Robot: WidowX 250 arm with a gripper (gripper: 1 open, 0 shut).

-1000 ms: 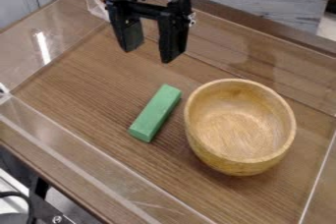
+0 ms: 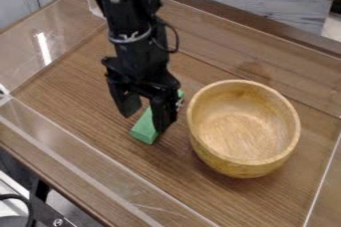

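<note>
My gripper [image 2: 146,102] is low over the table, its dark fingers apart just above and around the upper part of a green block [image 2: 147,131]. The block lies diagonally on the wood, partly hidden by the gripper. Whether the fingers touch it cannot be told.
A cream oval bowl [image 2: 242,129] sits just right of the green block, close to the gripper. The wooden table [image 2: 80,171] is clear to the left and front. A grey board [image 2: 266,2] borders the back.
The arm has come forward and down from the back of the table to the green block, which now is partly covered by the gripper.
</note>
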